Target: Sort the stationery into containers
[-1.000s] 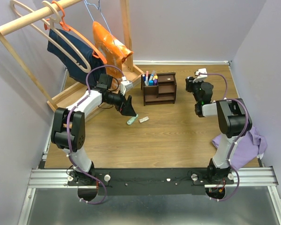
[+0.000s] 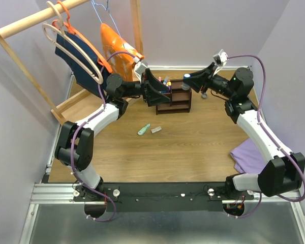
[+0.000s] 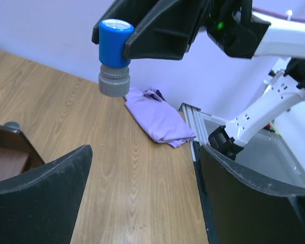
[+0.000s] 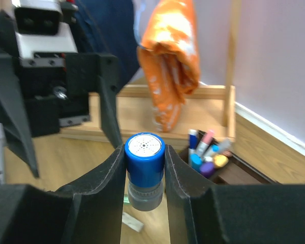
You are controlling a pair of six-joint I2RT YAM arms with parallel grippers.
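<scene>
My right gripper (image 2: 189, 81) is shut on a small blue cylinder with a grey lower end, held upright above the right part of the dark wooden organizer (image 2: 180, 108). My left gripper (image 2: 160, 91) stands open over the organizer's left part, facing the cylinder, nothing between its fingers. The organizer's left compartment holds several pens and markers (image 4: 208, 167). A green item (image 2: 143, 129) and a pale small block (image 2: 156, 129) lie on the table in front of it.
A wooden rack (image 2: 20, 61) with hangers, dark jeans and an orange bag (image 2: 117, 51) stands at the left. A purple cloth (image 2: 246, 157) lies at the right. The front middle of the table (image 2: 142, 157) is clear.
My right arm has risen and moved left with the blue-and-grey cylinder, toward the organizer. My left gripper has moved up and rightward to face it.
</scene>
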